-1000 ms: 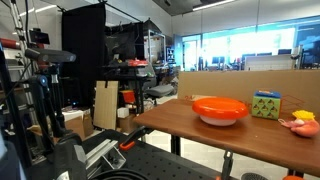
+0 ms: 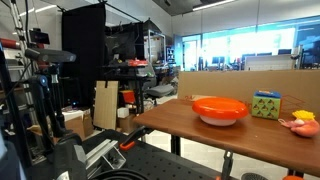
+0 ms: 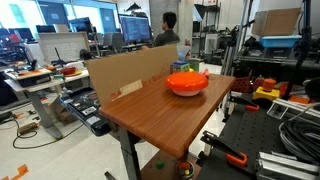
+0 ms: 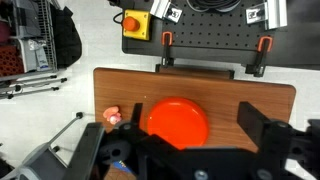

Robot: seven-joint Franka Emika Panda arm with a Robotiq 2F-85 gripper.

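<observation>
A round red-orange lid or dish [image 2: 221, 105] with a pale underside [image 2: 222, 121] rests on the brown wooden table [image 2: 175, 121]. In exterior view 2 the same red dish [image 3: 187, 82] lies toward the table's far end. Seen from above in the wrist view, the red disc [image 4: 178, 122] is partly covered by my gripper, whose dark fingers stand wide apart, open, with no object visibly held. How high the gripper is above the dish cannot be judged. Neither exterior view includes the gripper.
Behind the dish stands a green box with a blue top [image 2: 266, 104]. A pink toy with a yellow part [image 2: 301, 125] sits at the right edge. The table's near side [image 3: 165, 118] is bare. A perforated black platform [image 4: 220, 30] with clamps borders the table.
</observation>
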